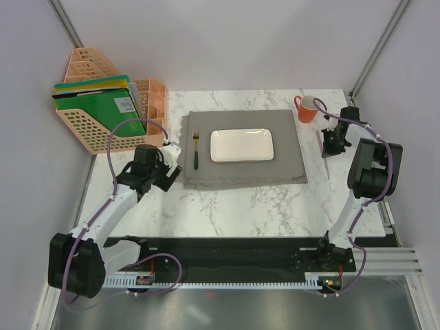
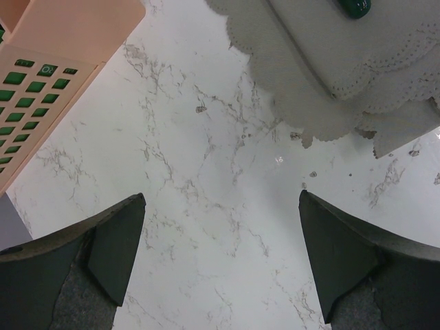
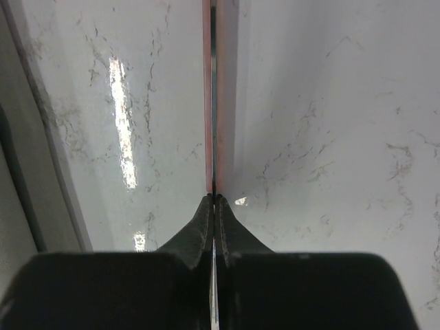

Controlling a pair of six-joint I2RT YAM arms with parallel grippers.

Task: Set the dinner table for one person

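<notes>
A thin knife (image 1: 319, 141) with a reddish end is at the table's right side, seen nearly edge-on. My right gripper (image 1: 327, 146) is shut on it near the middle; in the right wrist view the narrow strip of the knife (image 3: 214, 103) runs away from the fingertips. Whether it clears the table is hard to tell. On the grey placemat (image 1: 289, 148) lie a white rectangular plate (image 1: 241, 146) and, left of it, a fork (image 1: 196, 155) with a dark green handle. My left gripper stands open over bare marble, nothing between its fingers.
An orange and white mug (image 1: 306, 110) stands beyond the placemat's back right corner, close to the right gripper. A peach rack (image 1: 110, 141) holding green folders fills the back left. The table's front strip (image 1: 240, 210) is clear.
</notes>
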